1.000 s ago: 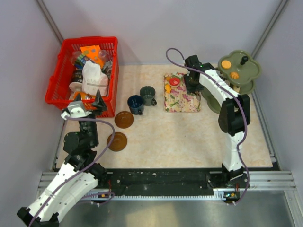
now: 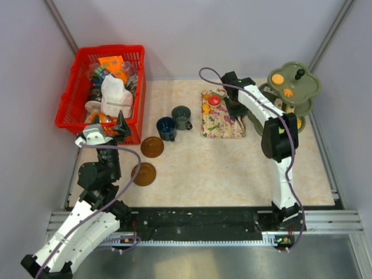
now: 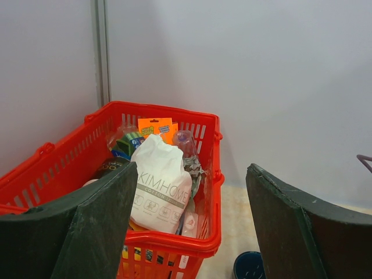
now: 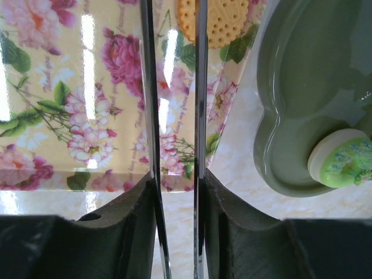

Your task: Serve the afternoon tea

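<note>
My right gripper is low over the floral tray, holding metal tongs; in the right wrist view their two long arms stand slightly apart, with part of a round biscuit showing between them. Beside the tray is the green tiered stand, whose lower tier holds a green-topped treat. The tray also holds a red item and yellow pieces. My left gripper hangs open and empty at the left, facing the red basket.
A red basket full of goods stands back left. A blue mug, a green mug and two brown saucers sit left of centre. The front middle of the table is clear.
The right arm has shifted slightly left in the top view over the last second. The left arm is unmoved.
</note>
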